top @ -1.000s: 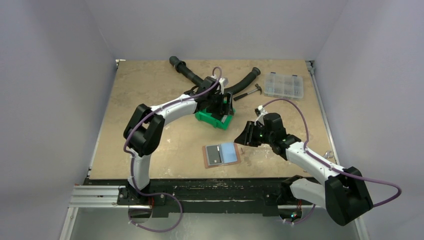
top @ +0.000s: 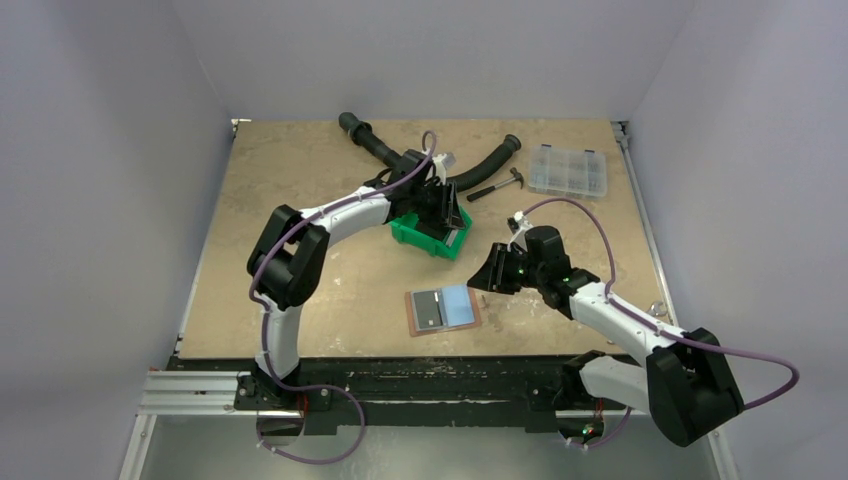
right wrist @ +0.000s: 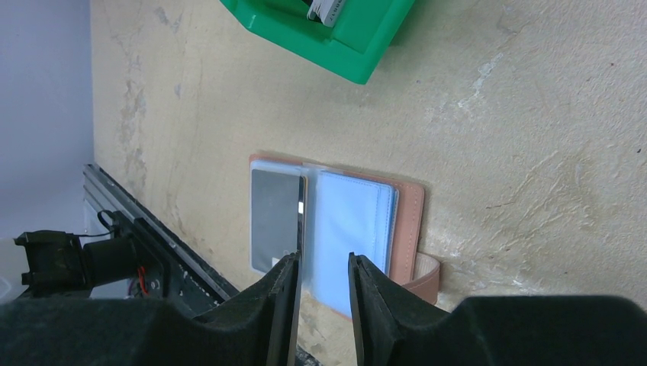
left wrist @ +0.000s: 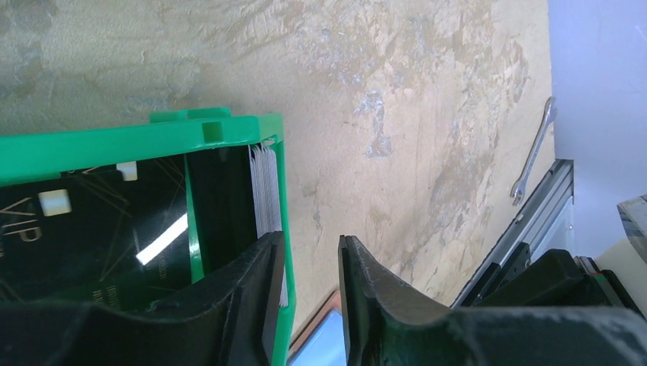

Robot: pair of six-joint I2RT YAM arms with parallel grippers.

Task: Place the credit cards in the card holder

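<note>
White credit cards (left wrist: pixel 265 189) stand on edge in a tight stack at one end of the green box (left wrist: pixel 284 183), against its wall. Over that end hangs my left gripper, partly open; one finger (left wrist: pixel 267 267) overlaps the stack and the other (left wrist: pixel 352 267) is outside the wall. No card shows between them. The card holder (right wrist: pixel 355 221) lies spread on the table, with a blue side and a grey, clear-windowed side on a brown backing. Above it my right gripper is open and empty.
Behind the box lie black hoses (top: pixel 488 164), a hammer (top: pixel 495 186) and a clear divided case (top: pixel 568 171). A wrench (left wrist: pixel 534 149) rests near the table's edge. Bare table separates the box from the holder.
My left gripper has shifted slightly to the left above the box. Its fingers closed at the stack of white credit cards but caught none of them. The right arm, box and card holder look unmoved.
</note>
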